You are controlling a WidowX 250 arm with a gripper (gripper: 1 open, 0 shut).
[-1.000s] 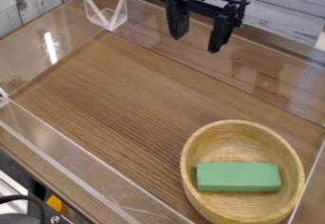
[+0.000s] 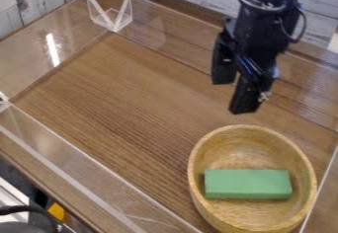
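My black gripper (image 2: 235,77) hangs open over the right rear part of the wooden table, with no object visible between its fingers. It is above and behind a round wooden bowl (image 2: 211,186), which sits at the front right with a green rectangular block (image 2: 248,185) lying inside it. A small loop of black cable shows at its right.
A clear angular piece (image 2: 113,16) stands at the back left. Clear low walls edge the table at left and front. The middle and left of the wooden table (image 2: 106,99) are bare.
My gripper has come forward and down from the back of the table toward the bowl and has turned. The bowl and green block have not moved.
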